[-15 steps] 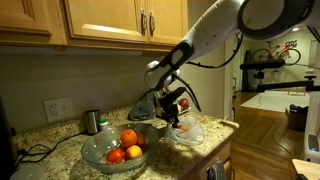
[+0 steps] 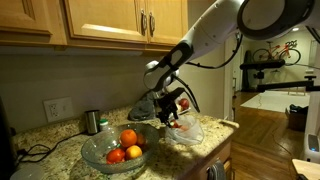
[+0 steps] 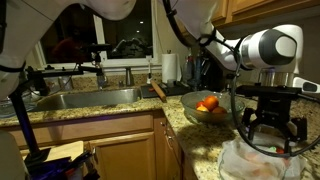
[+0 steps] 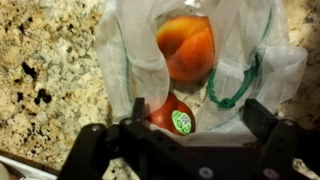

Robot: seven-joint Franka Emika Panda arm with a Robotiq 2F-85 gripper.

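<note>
Below my gripper lies a translucent plastic bag (image 4: 138, 55) with its mouth spread. Inside it sit a peach-like orange and red fruit (image 4: 187, 48) and a red fruit (image 4: 168, 113) with a green and white sticker. The red fruit shows between my spread fingers, nearer the left one; the fingers are open and grip nothing. A green tie (image 4: 238, 92) runs along the bag's right side. In the second exterior view the bag (image 3: 255, 160) rests on the counter under the gripper.
A clear glass bowl (image 2: 97, 151) with several fruits, an orange (image 2: 128, 138) among them, stands on the counter left of the bag. Cabinets (image 2: 105, 20) hang above. The counter's front edge (image 2: 205, 160) runs close by the bag.
The arm and gripper have shifted only slightly over the bag. The bowl and its fruit have stayed in place.
</note>
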